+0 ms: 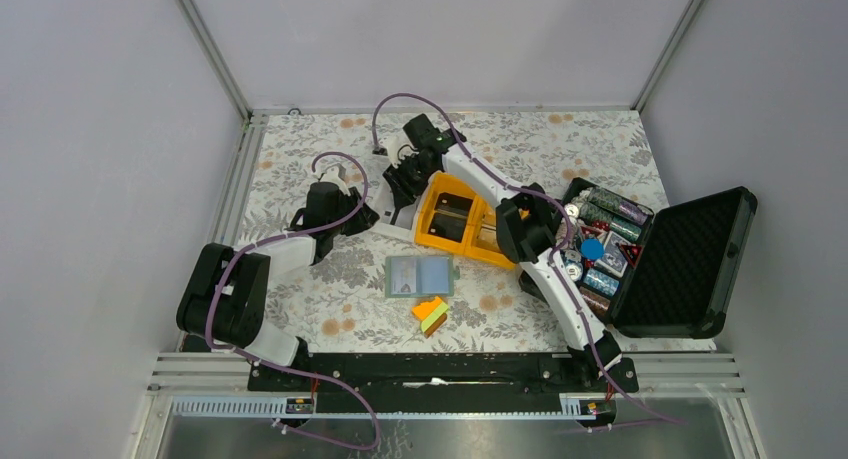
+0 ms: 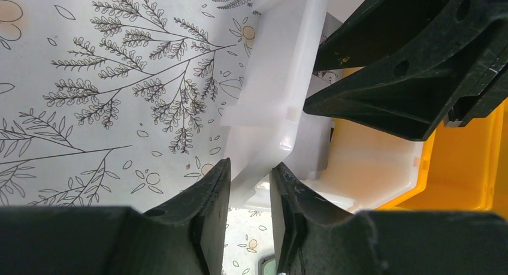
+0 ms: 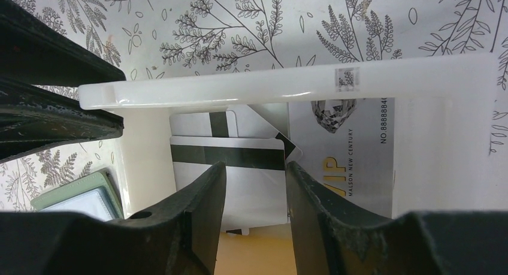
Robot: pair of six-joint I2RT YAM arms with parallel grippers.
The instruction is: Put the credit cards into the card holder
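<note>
My left gripper is shut on the rim of a translucent white tray [image 2: 281,65], beside an orange-yellow case [image 1: 467,249]. Inside the tray lie several white cards with dark stripes [image 3: 227,185] and a grey VIP card [image 3: 340,149]. My right gripper is over these cards, its fingers part open at the right edge of the striped cards; whether it touches them is unclear. A card holder with a pale green edge [image 1: 420,277] lies below the tray on the table.
An open black case [image 1: 690,264] full of small items stands at the right. A coloured block stack [image 1: 430,316] sits near the front. The left side of the table is fairly clear.
</note>
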